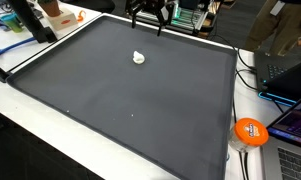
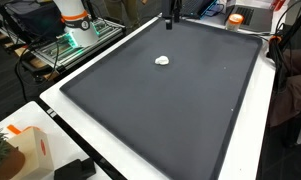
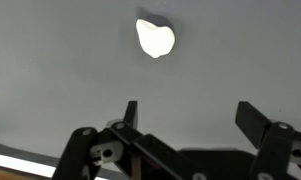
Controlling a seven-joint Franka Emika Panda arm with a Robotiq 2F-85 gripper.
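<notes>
A small white object (image 1: pixel 139 58) with a narrow tip lies alone on the dark grey board (image 1: pixel 125 100). From the wrist, the same white object (image 3: pixel 156 38) shows beyond my fingertips, near the top centre. My gripper is open, its two black fingers wide apart with only bare board between them. In exterior view 1 the gripper (image 1: pixel 145 22) hangs at the board's far edge, behind the white object. The second exterior view shows the white object (image 2: pixel 162 60) left of the board's middle and the gripper (image 2: pixel 173 18) at the far edge.
An orange-lidded container (image 1: pixel 250 133) and laptops stand on the right side of the table. A potted plant (image 2: pixel 2 155) and a black block (image 2: pixel 77 169) sit by the near left corner in exterior view 2. Most of the board is clear.
</notes>
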